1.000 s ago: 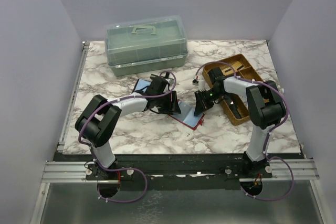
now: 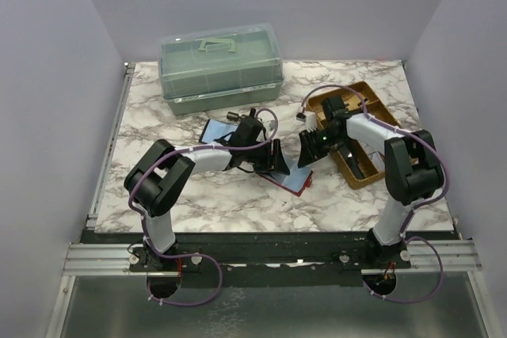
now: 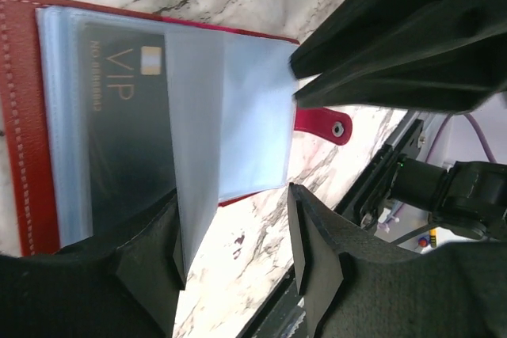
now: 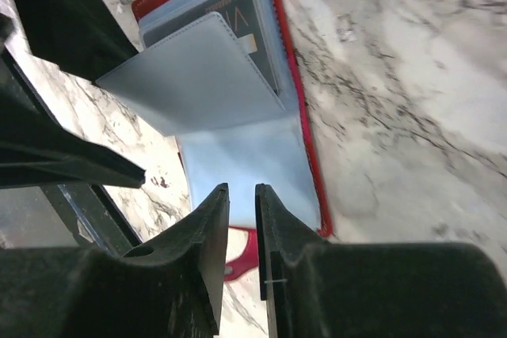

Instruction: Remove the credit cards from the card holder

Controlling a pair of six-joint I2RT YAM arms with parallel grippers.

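Note:
The open red card holder (image 2: 299, 189) lies mid-table; in the left wrist view its red leather (image 3: 22, 140) frames clear sleeves over a black VIP card (image 3: 127, 148). A clear flap (image 4: 194, 77) stands raised across the sleeves. My left gripper is part open at the card end, the raised flap beside its finger; whether it grips it I cannot tell. My right gripper is over the empty sleeve end (image 4: 261, 156), its fingertips slightly apart with nothing visible between them.
A brown compartment box (image 2: 364, 180) sits at the right under my right arm. A green lidded case (image 2: 220, 77) stands at the back, a blue item (image 2: 212, 131) left of centre. The front left is clear.
My left gripper has moved a little right over the holder, and the right one slightly right and back, toward the table's back.

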